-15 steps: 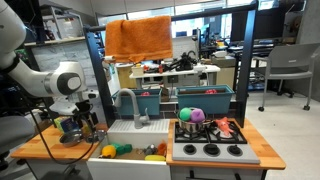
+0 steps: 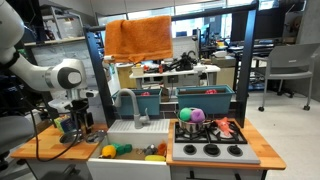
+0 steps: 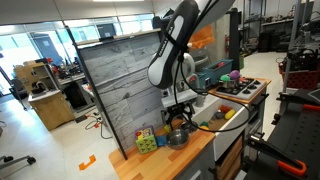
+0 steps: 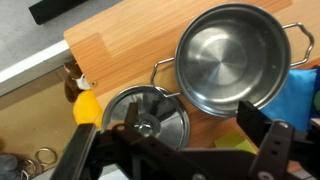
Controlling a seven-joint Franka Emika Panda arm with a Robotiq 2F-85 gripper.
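Note:
My gripper is open above the left end of the wooden counter, its dark fingers spread apart at the bottom of the wrist view with nothing between them. Ahead of the fingers lies an empty steel pot (image 4: 230, 62) with two loop handles. Beside it, a round lid (image 4: 148, 118) with a metal rim rests on the wood, partly covered by a finger. In exterior view 2 the gripper (image 3: 178, 108) hangs over the pot (image 3: 178, 138), apart from it.
A yellow item (image 4: 88, 108) lies near the lid. To the right come the sink (image 2: 137, 133) with a tall faucet (image 2: 133, 103) and colourful items in its basin, and a stove (image 2: 212, 145) bearing a pot. Bare wood (image 4: 120, 45) shows left of the pot.
The wrist and gripper have shifted and turned slightly over the left counter. The sink and stove look the same.

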